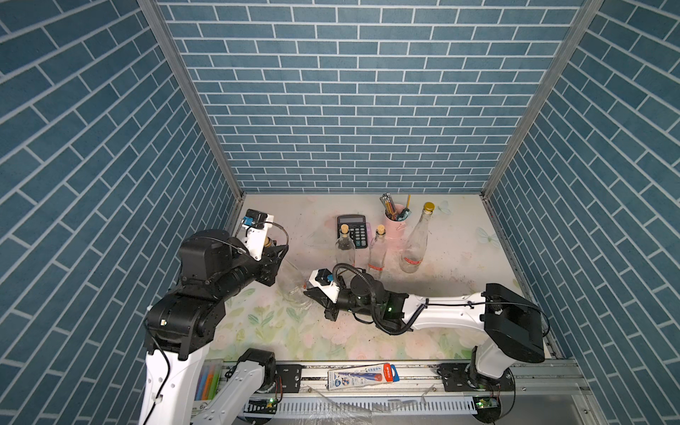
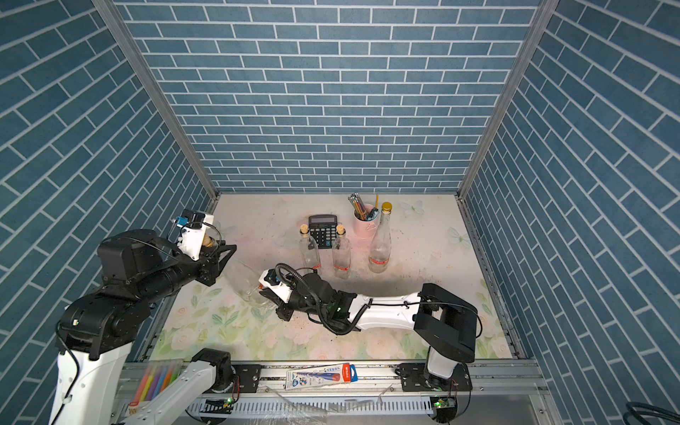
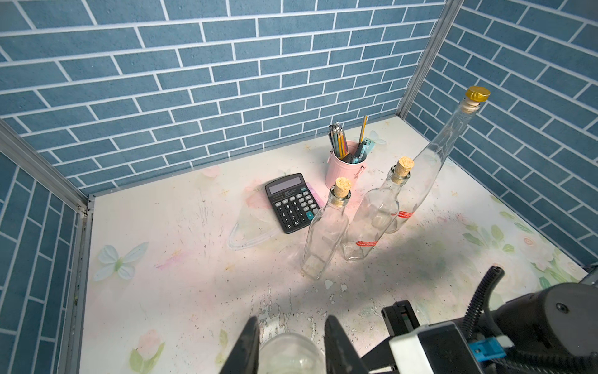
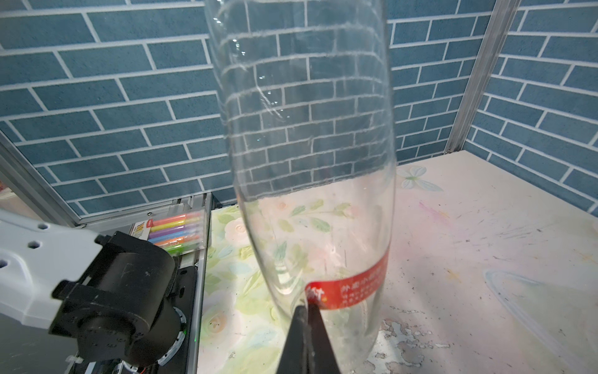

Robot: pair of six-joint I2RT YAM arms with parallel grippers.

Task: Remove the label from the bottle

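A clear glass bottle (image 4: 311, 155) hangs tilted between my arms, its neck up in my left gripper, which is shut on it. Low on its side sits a red label (image 4: 352, 290) with white print. At the left end of that label are the fingertips of my right gripper, closed together. The label's left end looks slightly raised from the glass there. Whether its edge is between the tips, I cannot tell. In the top left view, the bottle's lower part (image 1: 294, 287) reaches the right gripper.
Behind the right arm stand two corked bottles (image 1: 345, 248) (image 1: 377, 251) and a taller gold-capped bottle (image 1: 415, 244). A calculator (image 1: 352, 228) and a pink pen cup (image 1: 396, 228) are at the back. The table's left rear is bare.
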